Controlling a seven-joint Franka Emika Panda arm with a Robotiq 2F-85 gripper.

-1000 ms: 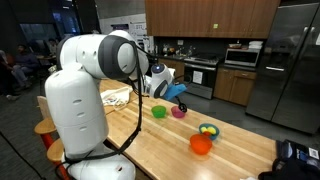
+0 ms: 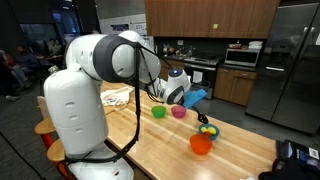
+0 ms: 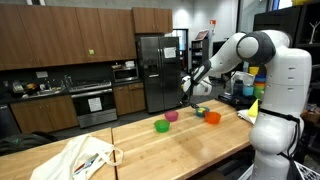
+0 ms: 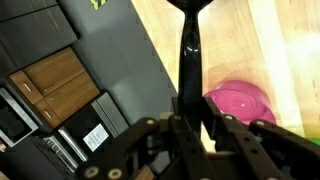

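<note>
My gripper is shut on the handle of a black spoon-like utensil [image 4: 190, 50], which runs out to the top edge of the wrist view. In exterior view 1, the gripper [image 2: 197, 98] hangs above the table between the pink bowl [image 2: 179, 112] and the blue bowl [image 2: 208, 130]. The dark utensil's lower end appears close to the blue bowl, but whether it touches is unclear. Several small yellow items show inside the blue bowl. An orange bowl [image 2: 200, 146] stands nearer the camera, and a green bowl [image 2: 159, 112] is left of the pink one.
A white cloth [image 3: 82, 158] lies on the table in exterior view 2. Bare wooden tabletop [image 2: 150, 150] spreads in front of the bowls. A black object [image 2: 290, 160] sits at the right edge of exterior view 1. Kitchen cabinets and a stove [image 2: 200, 74] are behind.
The gripper has moved right in exterior view 1, from above the pink bowl towards the blue bowl, carrying the dark utensil. The bowls look unmoved.
</note>
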